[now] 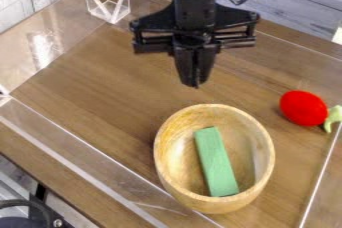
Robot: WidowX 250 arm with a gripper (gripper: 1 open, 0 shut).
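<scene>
A wooden bowl (181,162) stands on the table in the lower middle, with a green block (215,161) lying inside it. My black gripper (195,72) hangs high above the table, up and behind the bowl, clear of it. I see nothing held at its fingertips; whether the fingers are parted is hard to tell.
A red vegetable (303,108) with a pale green top lies right of the bowl. The wooden tabletop (94,92) is bare to the left. Clear raised edges run along the table's sides, and a pale wall is behind.
</scene>
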